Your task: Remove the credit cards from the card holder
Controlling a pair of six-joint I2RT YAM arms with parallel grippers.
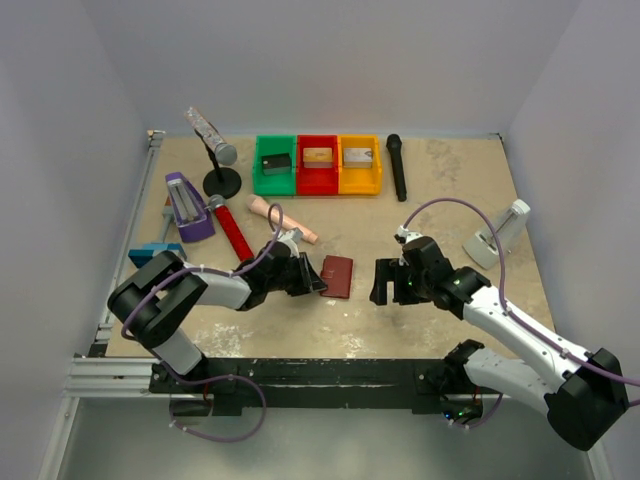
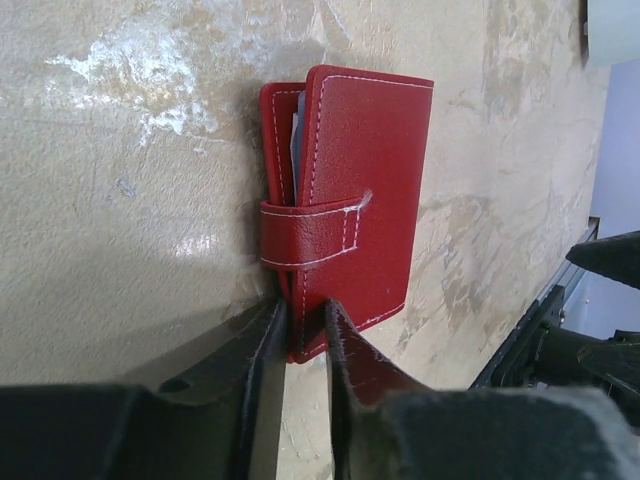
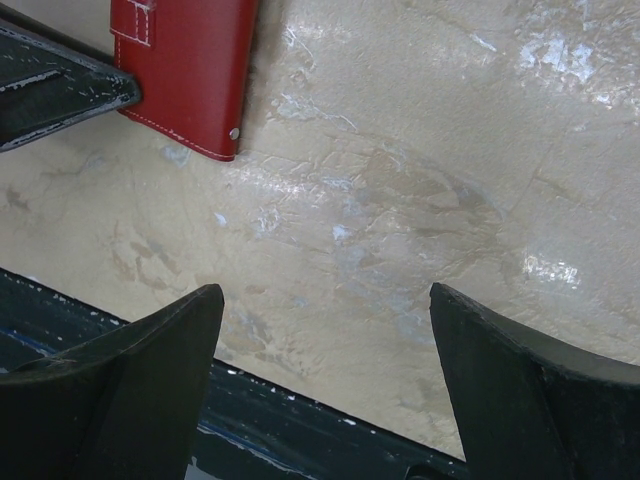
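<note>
The red leather card holder lies closed on the table, its strap across the open-edge side. A pale card edge shows between its covers. My left gripper is partly open, its fingers narrowly apart at the holder's lower corner, with the edge of the holder between them. Whether both fingers touch it I cannot tell. To the holder's right in the top view, my right gripper stands wide open and empty. The holder shows at the top left of the right wrist view, a left finger against it.
Behind stand green, red and yellow bins, each with something inside. A skin-coloured rod and a red-handled tool lie left of centre. A microphone lies at the back right. The table's front centre is clear.
</note>
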